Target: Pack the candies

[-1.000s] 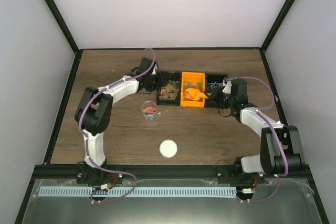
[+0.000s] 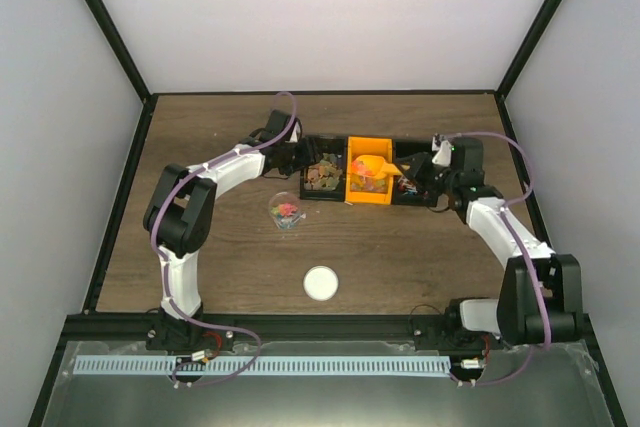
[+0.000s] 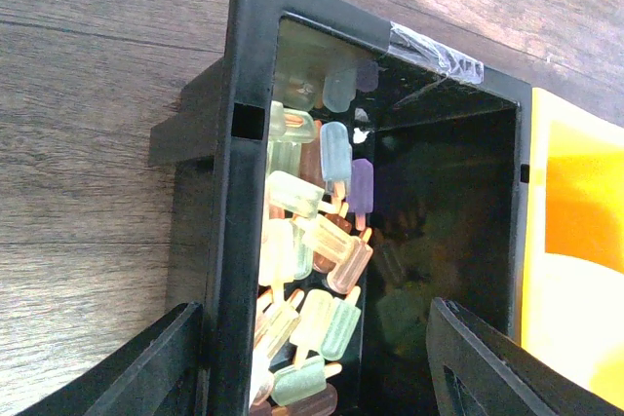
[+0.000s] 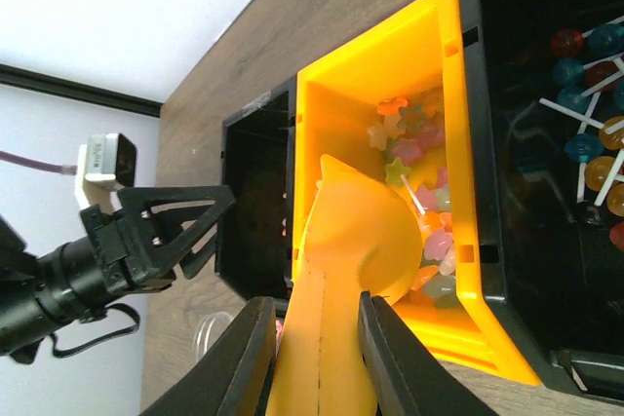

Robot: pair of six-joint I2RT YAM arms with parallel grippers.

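Three bins stand in a row: a black bin of popsicle-shaped candies [image 3: 341, 260], a yellow bin [image 4: 322, 104] with star and gummy candies [image 4: 434, 241], and a black bin of lollipops [image 4: 585, 143]. My right gripper is shut on an orange scoop [image 4: 370, 241], held over the yellow bin. My left gripper straddles the near wall of the left black bin, part open; whether its fingers touch the wall is unclear.
A clear round container [image 2: 285, 209] with colourful candies sits in front of the left bin. A white round lid [image 2: 320, 283] lies nearer the front. The front table surface is mostly clear.
My right gripper and scoop have risen slightly and shifted within the space over the yellow bin, the arm's elbow moving a little. The left arm looks unchanged.
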